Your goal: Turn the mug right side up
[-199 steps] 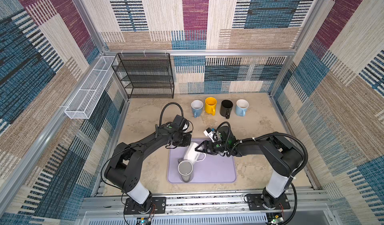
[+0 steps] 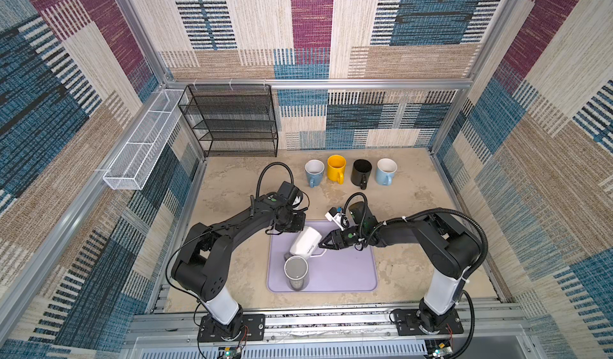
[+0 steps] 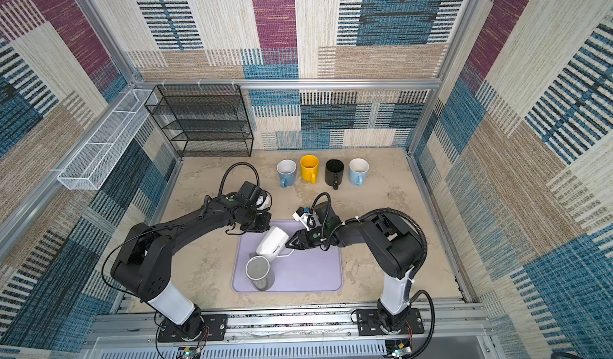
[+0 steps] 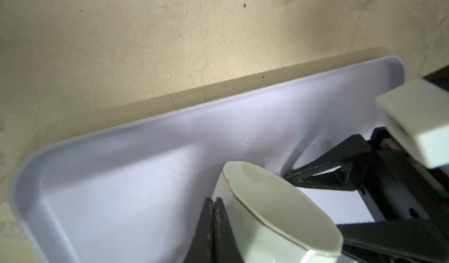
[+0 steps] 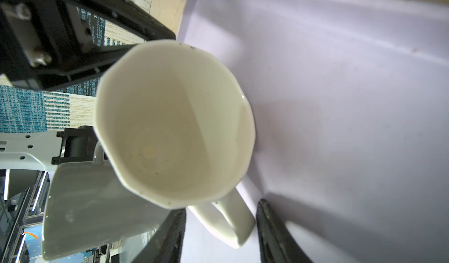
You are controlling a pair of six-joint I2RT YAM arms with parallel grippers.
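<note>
The white mug (image 2: 306, 242) lies tipped on its side in the lilac tray (image 2: 344, 285). Its open mouth is seen at a slant by the left wrist camera, while the right wrist view looks into it. My right gripper is part open, one finger on each side of the mug's handle (image 5: 240, 220); a gap shows by the fingers. Beside the rim, my left gripper is shut, with nothing visible between its fingers. Whether they touch the mug is unclear.
A grey mug (image 2: 296, 268) stands mouth up in the tray, close in front of the white one. Blue, yellow (image 2: 336, 167), black (image 2: 361, 172) and pale blue mugs line the back. A black wire rack (image 2: 233, 126) stands back left. The tray's right side is free.
My right gripper has shifted slightly toward the front, down to the handle. The white mug has turned and leans a bit further right. My left arm has barely moved.
</note>
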